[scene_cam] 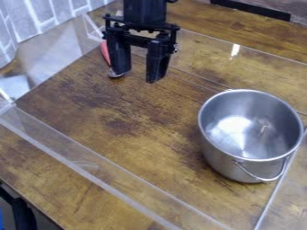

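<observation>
The black gripper [135, 59] hangs over the back middle of the wooden surface, its two fingers apart and pointing down, with no object visible between them. Just behind its left finger lies a red and silver object [106, 56], partly hidden by the gripper. A steel pot [249, 130] with a wire handle stands on the right, well apart from the gripper.
Clear plastic walls border the wooden work surface [114, 139] at the front, left and back. The middle and front left of the surface are bare. Crumpled light material lies beyond the top left edge.
</observation>
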